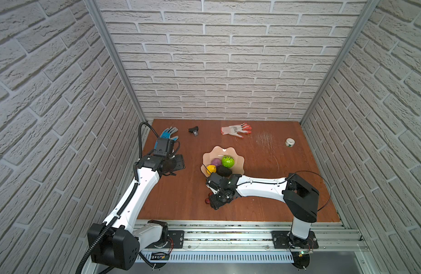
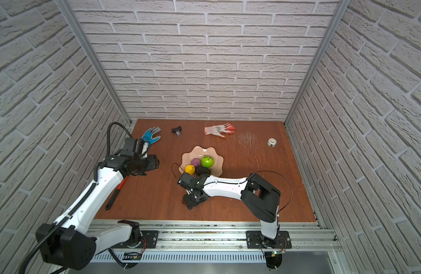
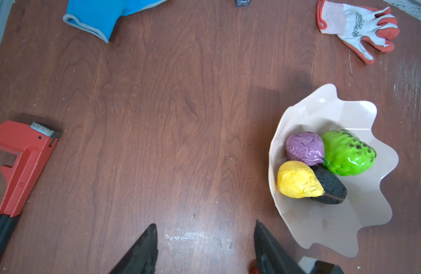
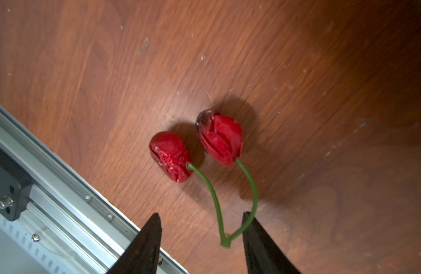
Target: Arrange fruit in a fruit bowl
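A pair of red cherries [image 4: 220, 138] on joined green stems [image 4: 215, 201] lies on the table. My right gripper is open over them. The stems' joint appears between its fingers, and one stem overlaps the right-hand finger [image 4: 265, 251] in the right wrist view; contact cannot be told. The pale scalloped bowl [image 3: 320, 230] holds a yellow fruit [image 3: 299, 179], a purple fruit [image 3: 305, 148], a green fruit [image 3: 348, 152] and a dark fruit [image 3: 330, 185]. Left of the bowl, above bare table, my left gripper stands open and empty.
A red wrench [image 3: 25, 166] and a blue glove [image 3: 101, 18] lie on the left. At the back are a white-red glove [image 1: 236, 129] and a small black object [image 1: 193, 130]. A white tub [image 1: 290, 142] stands far right. The right forearm [image 1: 263, 186] spans the table before the bowl.
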